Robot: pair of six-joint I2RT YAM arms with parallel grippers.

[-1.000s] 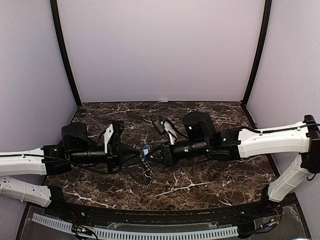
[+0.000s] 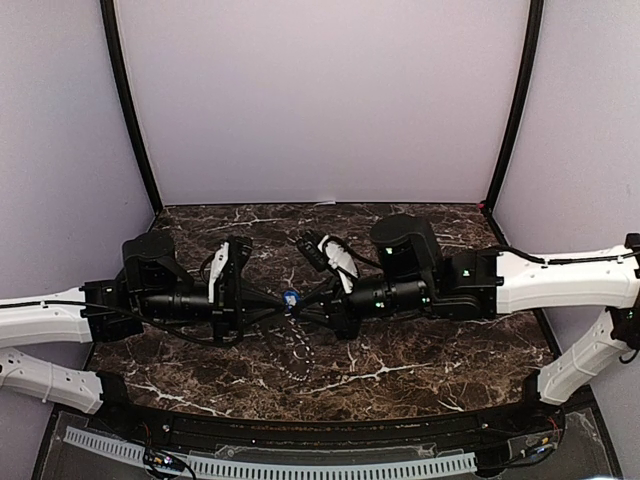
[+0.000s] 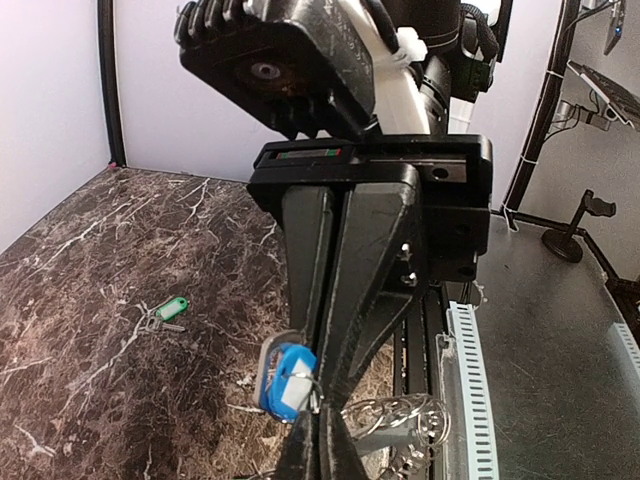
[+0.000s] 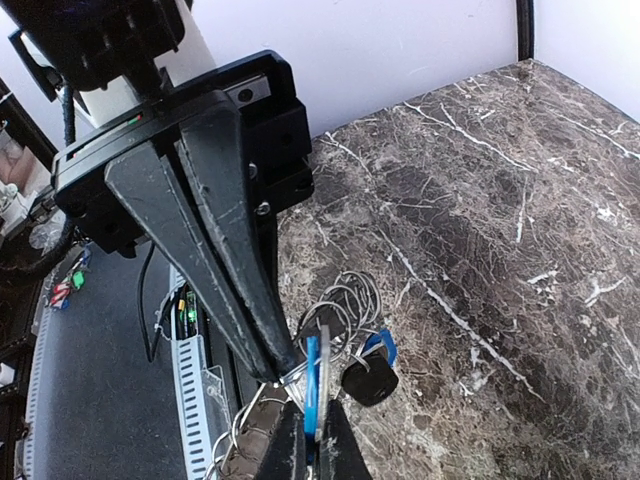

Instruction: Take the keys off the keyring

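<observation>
A blue key tag [image 3: 288,382] with a white label hangs between my two grippers, which meet nearly tip to tip. My right gripper is shut, with the blue tag [image 4: 311,395], seen edge-on, and a thin grey piece beside it rising from its fingertips. Opposite, my left gripper is shut, with thin metal of the keyring at its tips; the exact grip is partly hidden. The coiled wire keyring [image 4: 350,305] dangles there, and a black-headed key [image 4: 370,378] is close by. From above, the tag [image 2: 291,298] shows between the tips.
A green tag [image 3: 172,308] with keys lies on the dark marble table [image 3: 90,290], well away from both grippers. A white slotted strip [image 2: 270,468] runs along the front edge. Much of the tabletop is clear.
The tag, now between their tips, shows smaller from above, and the hanging wire has shifted.
</observation>
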